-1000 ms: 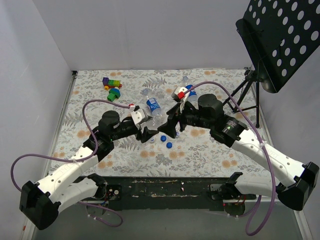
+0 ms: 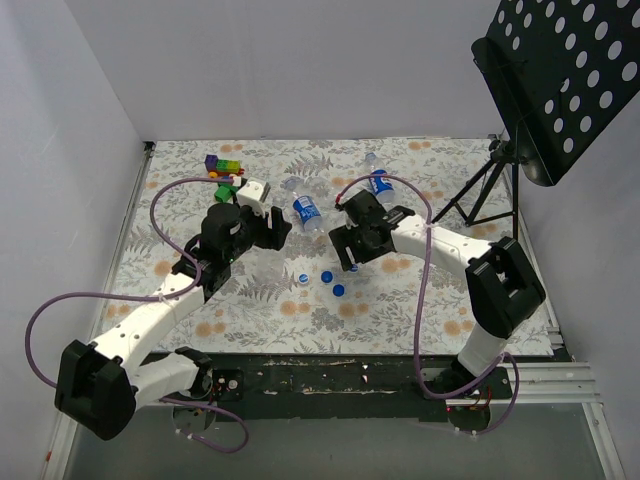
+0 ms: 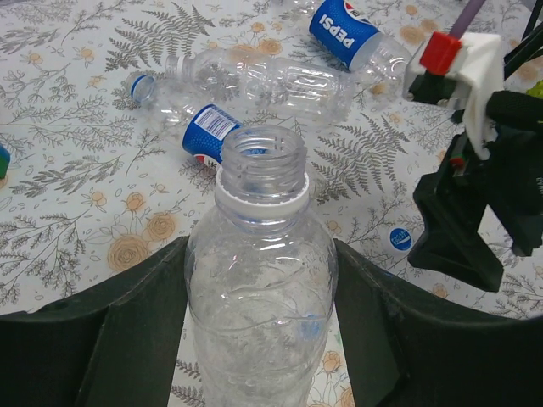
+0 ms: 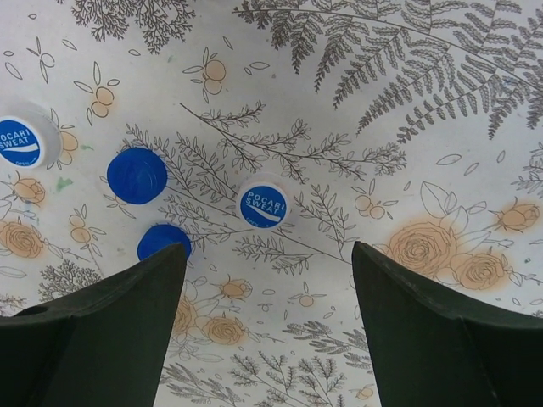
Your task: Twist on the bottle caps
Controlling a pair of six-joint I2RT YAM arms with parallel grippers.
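Note:
A clear, capless bottle (image 3: 259, 297) stands upright between the fingers of my left gripper (image 2: 275, 235), which is shut on its body; the threaded mouth (image 3: 263, 157) faces up. My right gripper (image 2: 347, 258) is low over the table, its fingers apart with nothing between them. Just beyond its fingertips in the right wrist view lies a white cap (image 4: 264, 206) with a blue "Pocari Sweat" top. Two blue caps (image 4: 137, 175) and another white-and-blue cap (image 4: 24, 142) lie to its left. How near the right fingertips are to the table cannot be judged.
Pepsi bottles (image 2: 306, 209) (image 2: 381, 184) and a clear bottle (image 3: 263, 80) lie at the back. Coloured blocks (image 2: 226, 168) sit at the back left. A black stand (image 2: 505, 160) occupies the right rear. The front of the table is clear.
The right gripper has moved away from the left gripper and turned down over the caps. The left gripper has drawn back to the left and turned, keeping the bottle.

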